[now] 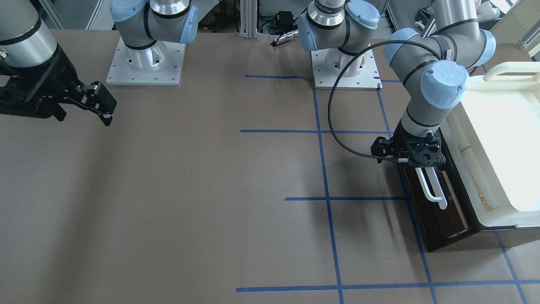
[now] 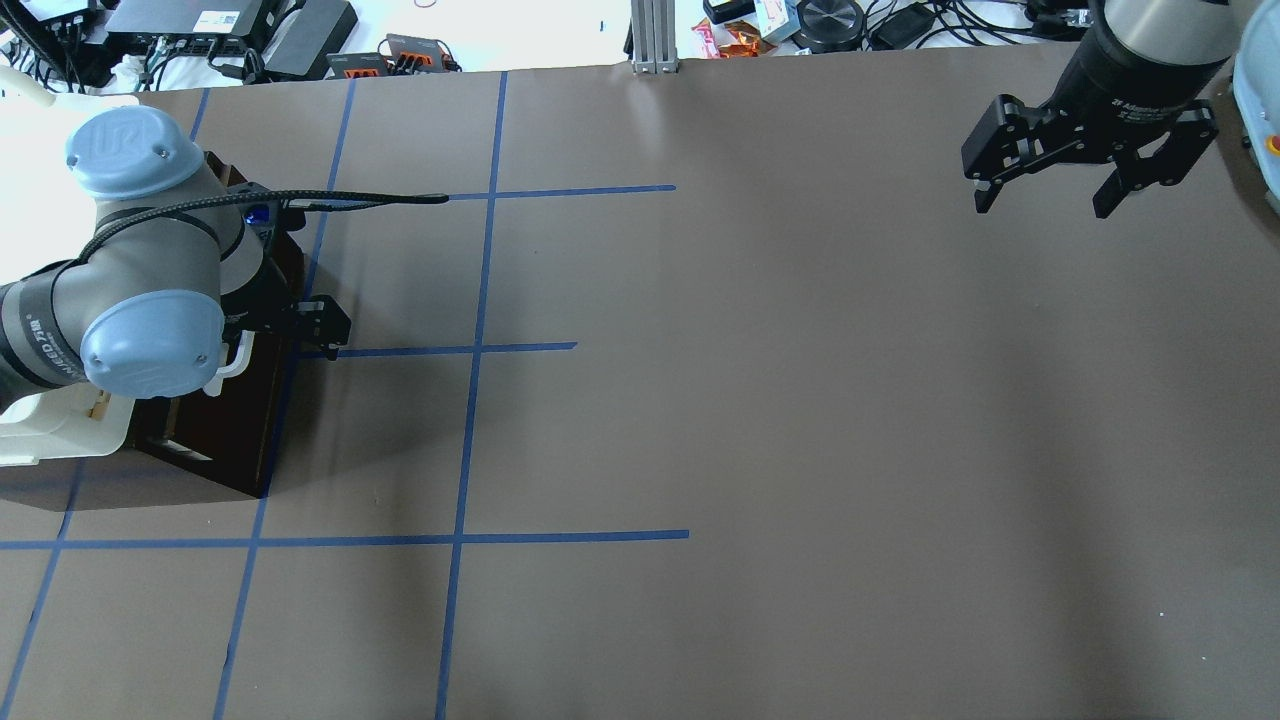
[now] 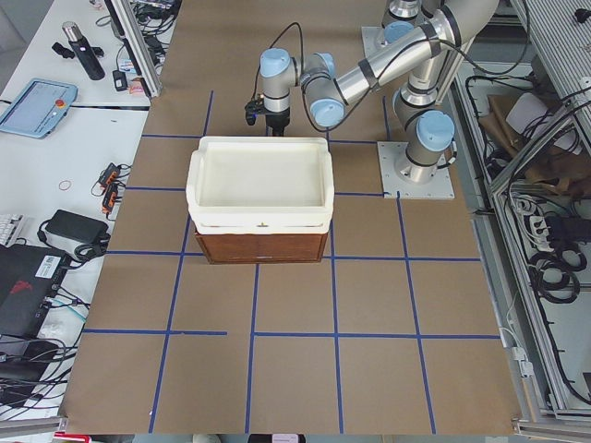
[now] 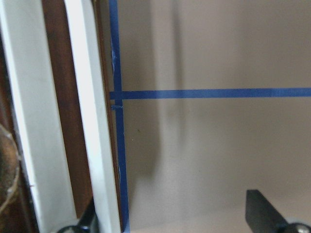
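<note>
A dark wooden box (image 1: 440, 233) with a white tray (image 3: 259, 175) on top stands on the taped table. My gripper (image 1: 407, 157) is low at the box's side, over a white handle (image 1: 439, 199). In the left wrist view, the white handle runs along the dark wood; one finger (image 4: 88, 221) is at the handle at bottom left, the other (image 4: 262, 213) is far off to the right above the table, so the gripper is open. Whether the left finger touches the handle I cannot tell.
Another arm's black gripper (image 2: 1086, 150) hangs at the opposite side of the table. More arm bases (image 1: 144, 76) stand at the back. The middle of the table is clear.
</note>
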